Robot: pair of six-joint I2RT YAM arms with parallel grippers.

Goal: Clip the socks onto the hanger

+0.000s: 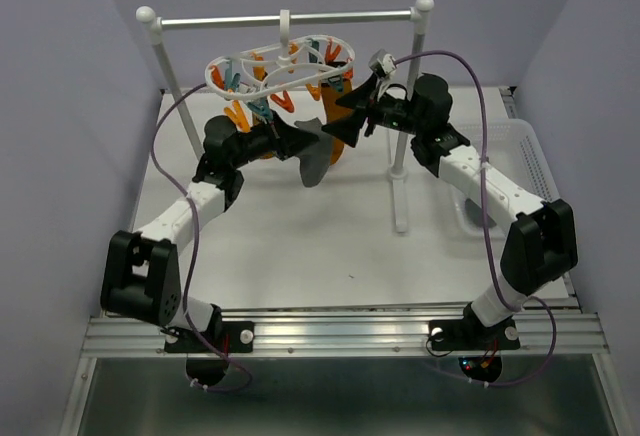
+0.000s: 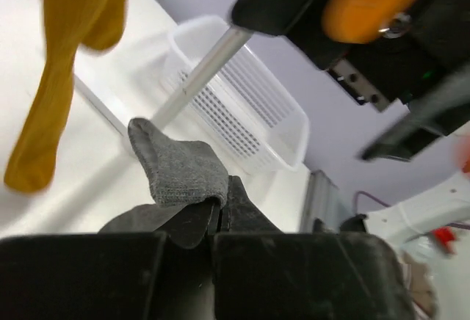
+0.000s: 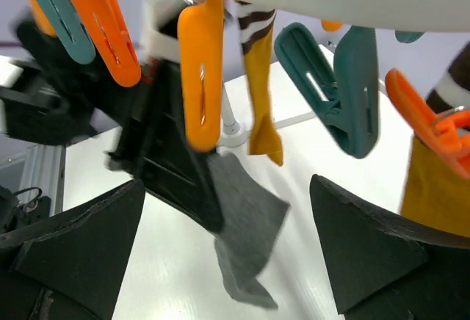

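Observation:
A grey sock dangles from my left gripper, which is shut on it below the white clip hanger; its folded top shows above those fingers in the left wrist view. My right gripper stands open at the hanger's right side, among the clips, holding nothing. Mustard socks with striped tops hang from clips, one left of the grey sock in the left wrist view, two in the right wrist view. An orange clip and a teal clip face the open right gripper.
The hanger hangs from a white rack with posts on both sides. A white plastic basket with something grey inside stands at the right. The front and middle of the white table are clear.

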